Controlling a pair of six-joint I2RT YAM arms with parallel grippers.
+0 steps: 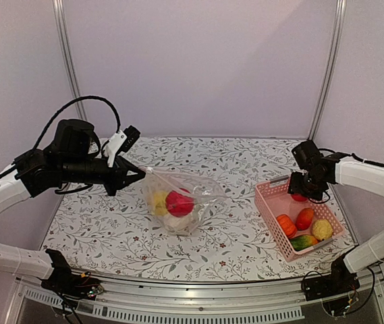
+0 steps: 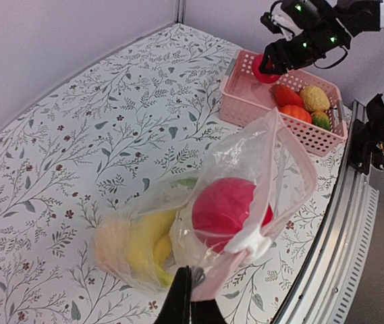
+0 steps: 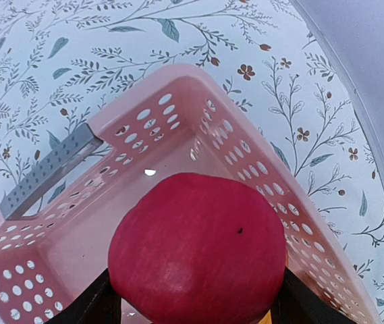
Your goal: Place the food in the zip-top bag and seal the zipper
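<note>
A round red fruit (image 3: 198,246) fills the middle of the right wrist view, and my right gripper (image 1: 301,192) is shut on it. It hangs over the empty back part of the pink basket (image 1: 276,236). The clear zip top bag (image 1: 208,189) lies mid-table with its mouth spread toward the right. Inside it are a pinkish-red round piece (image 2: 222,210), a yellow piece (image 2: 148,243) and a pale one (image 1: 177,223). My left gripper is shut on the bag's edge near the mouth.
The basket's front part holds an orange pumpkin (image 1: 286,225), a red mango-like fruit (image 1: 304,218), a yellowish bumpy one (image 1: 322,229) and a green one (image 1: 303,241). Bare patterned table (image 1: 235,236) lies between bag and basket. A metal rail (image 1: 192,293) runs along the front.
</note>
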